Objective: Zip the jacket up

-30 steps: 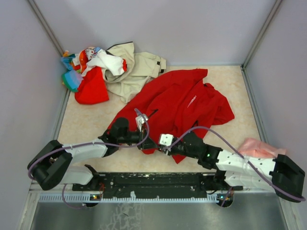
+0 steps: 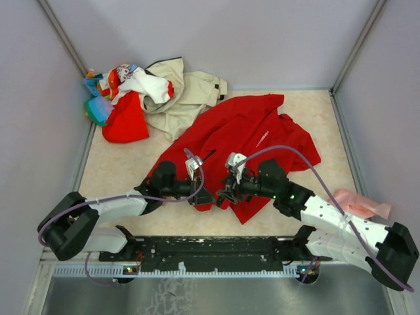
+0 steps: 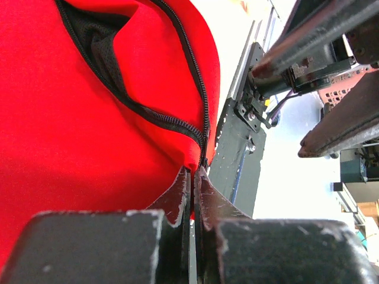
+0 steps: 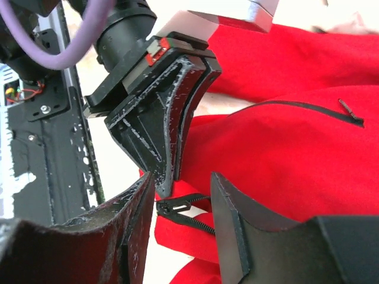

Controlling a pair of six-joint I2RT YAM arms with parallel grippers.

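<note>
The red jacket (image 2: 249, 131) lies spread on the table, its black zipper (image 3: 201, 106) running down to its near hem. My left gripper is shut at the hem where the two zipper tapes come together, pinching the zipper's end; in the right wrist view it shows as dark fingers beside the zipper's fittings (image 4: 172, 207). My right gripper is open just to the right of and above the left one, its fingertips over that zipper end, with nothing clearly held between them.
A pile of clothes (image 2: 144, 98) in beige, red and white sits at the back left. A pink cloth (image 2: 361, 203) lies at the right edge. Bare table (image 2: 111, 164) shows around the jacket.
My right gripper has risen and pulled back slightly from the zipper end, its arm shifting upward in the top view. The left arm and jacket look unchanged.
</note>
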